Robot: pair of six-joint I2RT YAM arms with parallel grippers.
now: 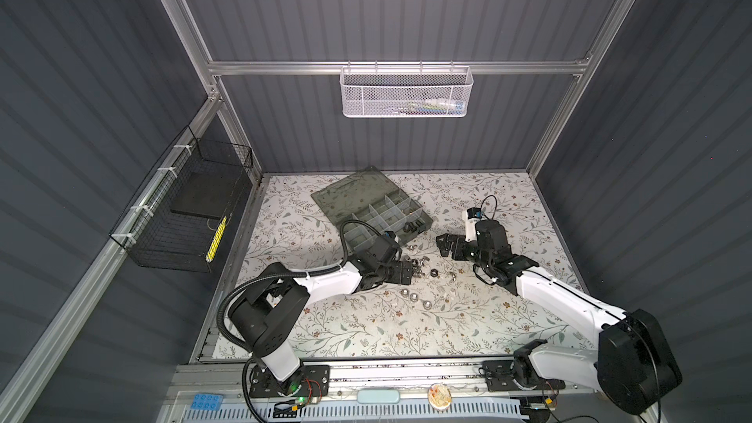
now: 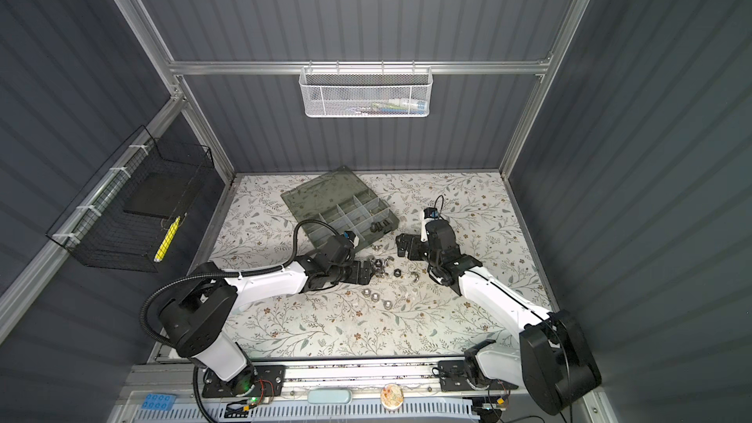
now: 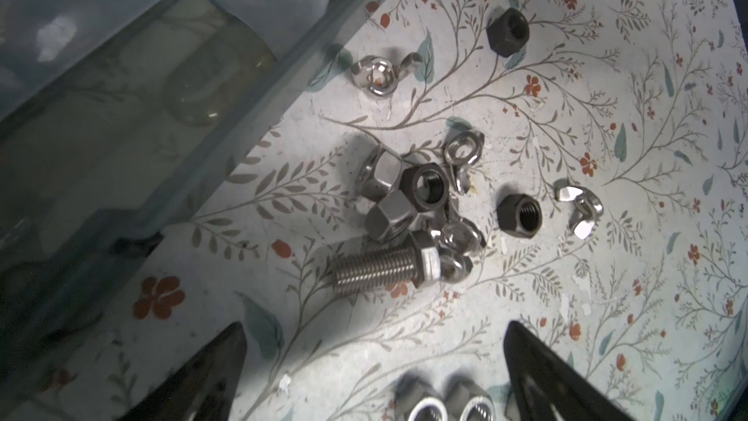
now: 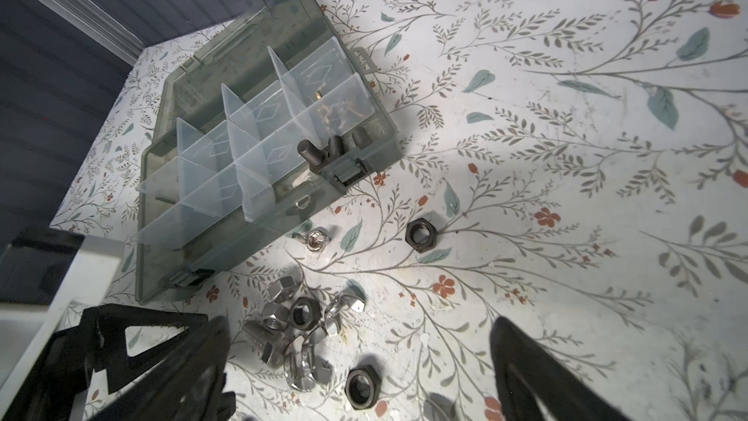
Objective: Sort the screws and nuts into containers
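A clustered pile of hex nuts [image 3: 381,172], wing nuts [image 3: 463,148] and a bolt [image 3: 374,269] lies before the sorting box [image 4: 163,265]. Dark nuts [image 3: 508,31] and silver nuts [image 3: 420,401] lie apart around it. My left gripper is open low over the table beside the pile, nothing between its fingers. My right gripper is open above the table to the right of the pile, also empty. Dark bolts [image 4: 310,152] stand in a front right compartment of the box.
The box lid [image 1: 344,192] lies open at the back. The table [image 1: 532,235] is clear at the right and along the front. A white mesh basket [image 1: 403,94] hangs on the back wall, and a black wire basket [image 1: 149,243] on the left.
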